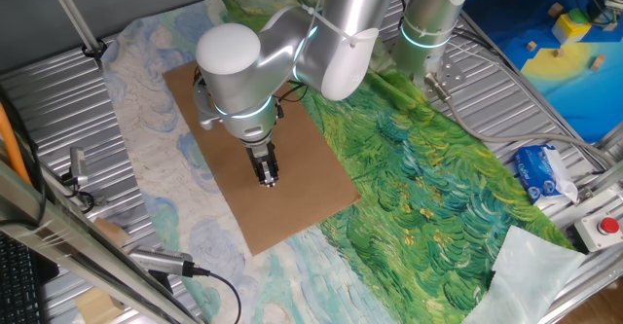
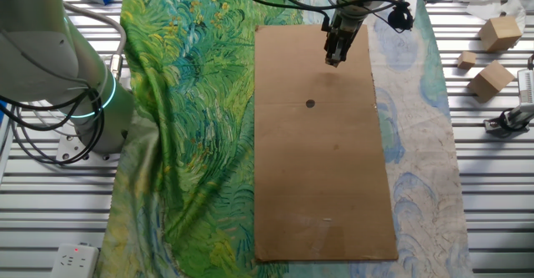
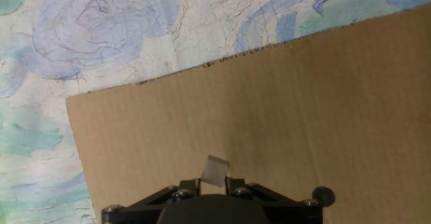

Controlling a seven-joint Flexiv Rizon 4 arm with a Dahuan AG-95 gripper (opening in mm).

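Observation:
My gripper (image 1: 268, 180) hangs over the brown cardboard sheet (image 1: 302, 207), pointing down. In the wrist view its fingertips close on a small grey-brown block (image 3: 215, 171), which sits tilted between them and sticks out past the tips. Exterior view 2 shows the gripper (image 2: 334, 59) near the far end of the cardboard (image 2: 325, 178), seemingly a little above it. A dark round spot (image 2: 310, 103) marks the sheet; I cannot tell whether it is a hole or a flat disc. The same dark spot (image 3: 324, 196) appears right of the fingers in the wrist view.
Several wooden blocks, one a larger cube (image 2: 500, 33), lie on the slatted table beyond the painted cloth (image 2: 417, 144). A blue-and-white packet (image 1: 545, 175) and a red button box (image 1: 608, 226) stand at the right. Most of the cardboard is clear.

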